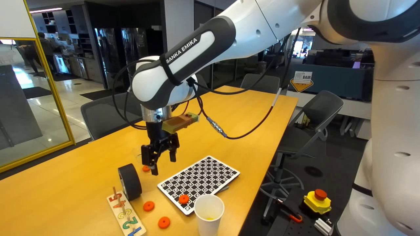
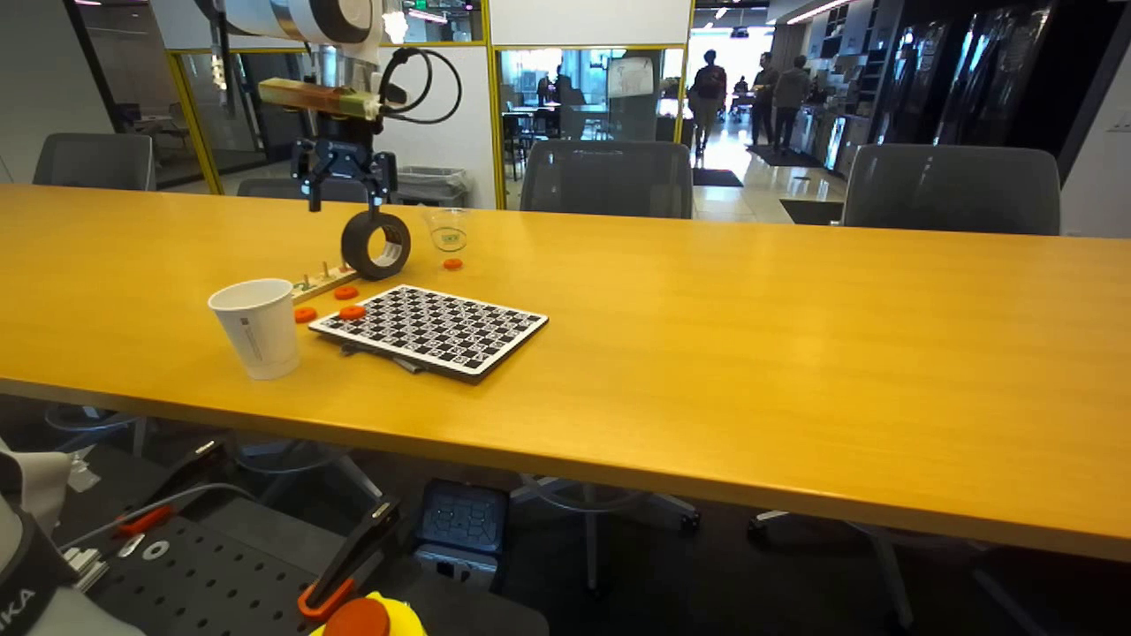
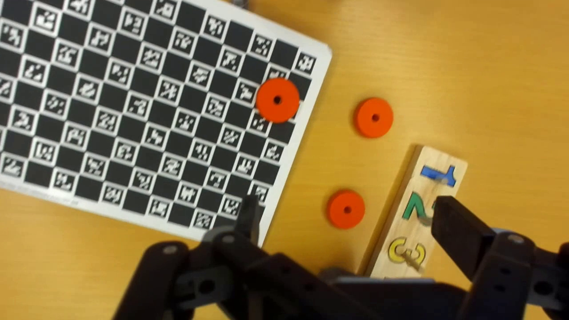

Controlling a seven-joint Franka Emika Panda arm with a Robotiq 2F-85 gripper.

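My gripper point(image 1: 163, 165) is open above the table, with nothing between its fingers. In exterior view 2 it hangs above and slightly left of a black tape roll point(image 2: 358, 246) standing on edge. A clear cup point(image 2: 447, 229) stands beyond the roll, with an orange disc point(image 2: 452, 264) at its base; whether the disc is inside is hard to tell. Below the gripper, the wrist view shows two orange discs, one nearer point(image 3: 346, 210) and one farther point(image 3: 374, 117), on bare wood. Another orange disc point(image 3: 277, 100) lies on the checkered board point(image 3: 160, 120).
Beside the loose discs is a wooden number board point(image 3: 389, 234) with pegs. A white paper cup point(image 2: 260, 330) stands near the table's front edge, close to the checkered board. The table's right side in exterior view 2 is clear.
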